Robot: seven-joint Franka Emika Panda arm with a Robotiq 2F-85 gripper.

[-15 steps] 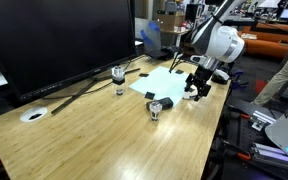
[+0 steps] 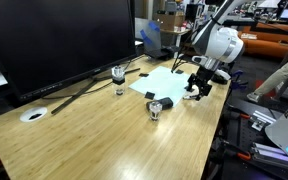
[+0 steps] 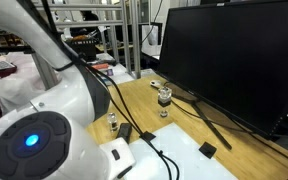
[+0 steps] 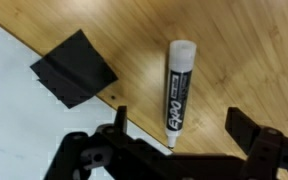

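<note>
Below my gripper in the wrist view lies a white and black EXPO marker [image 4: 178, 92] on the wooden table. The fingers stand open, one finger on either side of the marker's lower end, with nothing held. In exterior view 1 the gripper [image 2: 192, 92] is low over the table's right part, and the marker there is too small to make out clearly. The arm hides the gripper in exterior view 2.
White paper [image 2: 170, 82] lies beside the marker, with a black square [image 4: 74, 68] at its edge. A dark object [image 2: 160, 103], a small cup [image 2: 155, 112] and a taller container [image 2: 118, 80] stand to the left. A large monitor [image 2: 59, 45] backs the table; the left front is clear.
Across the last second the arm looks almost still in exterior view 1, with at most a very small shift at the gripper. The objects on the table have not moved.
</note>
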